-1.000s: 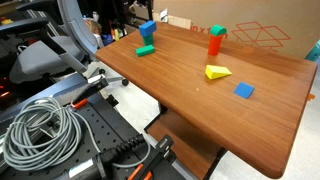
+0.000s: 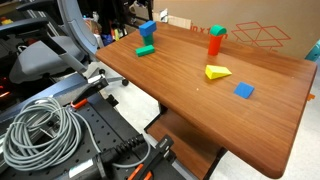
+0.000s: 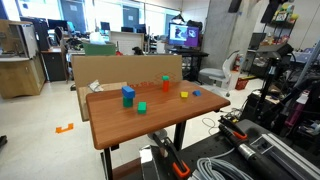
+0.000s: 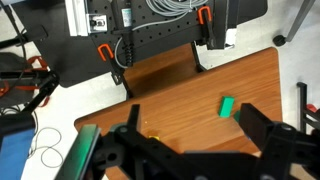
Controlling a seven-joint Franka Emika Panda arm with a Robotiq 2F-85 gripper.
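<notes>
On the brown table in exterior view 1, a green block [image 2: 146, 50] lies in front of a blue block [image 2: 147, 28] at the left. A red piece [image 2: 215, 45] stands farther right with a green piece [image 2: 218, 30] on top. Nearer the front lie a yellow block [image 2: 217, 72] and a flat blue piece [image 2: 243, 90]. My gripper is open in the wrist view, its dark fingers wide apart above the table with nothing held. There the green block [image 4: 226, 107] shows beside one finger; the gripper's body hides part of the table.
A coiled grey cable [image 2: 45, 135] lies on the black base [image 2: 110, 125] in front of the table [image 2: 185, 85]. Much of the tabletop is bare, especially its near right part. Beyond it stands a tan panel [image 3: 125, 68].
</notes>
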